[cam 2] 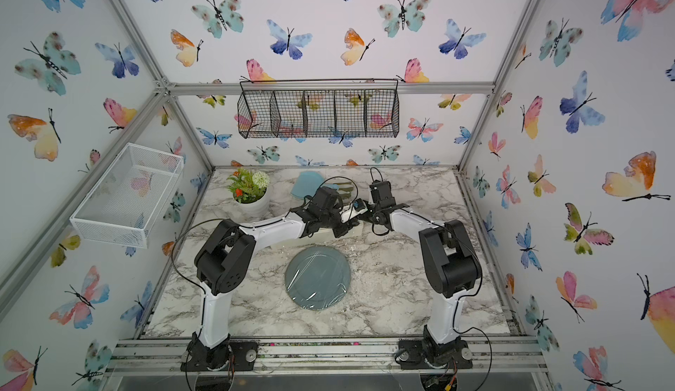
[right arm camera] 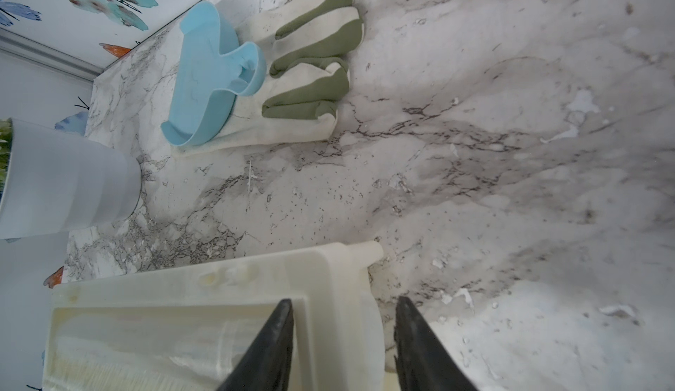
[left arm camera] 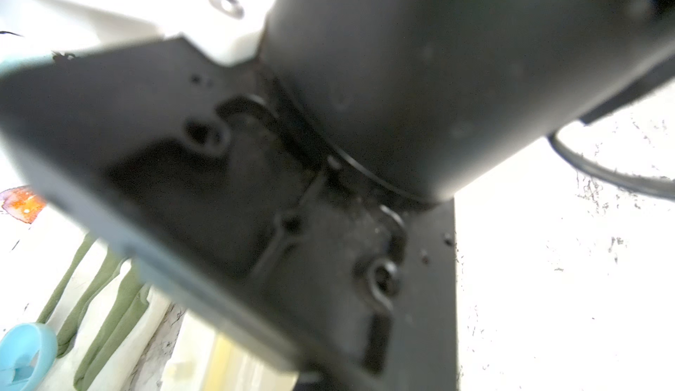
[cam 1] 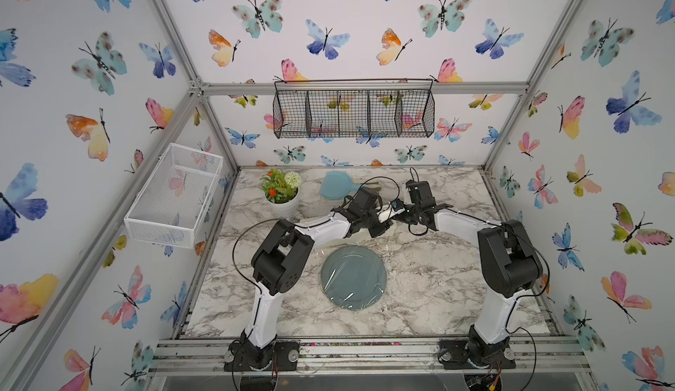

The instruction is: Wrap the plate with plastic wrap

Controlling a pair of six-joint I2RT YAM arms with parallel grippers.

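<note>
The blue-grey plate lies front-centre, with glossy streaks of clear plastic wrap across it. Behind it lies the long cream wrap dispenser box, partly hidden by my left arm in the top views. In the right wrist view, my right gripper is open, its black fingers apart on either side of the box's right end. My left gripper is close to it, low over the same end; its fingertips and whatever lies between them are hidden. Black arm parts fill most of the left wrist view.
A potted plant stands back left. At the back centre a light blue scoop-like tool rests on a cream-and-green cloth glove. The table's right side is clear. Baskets hang on the walls.
</note>
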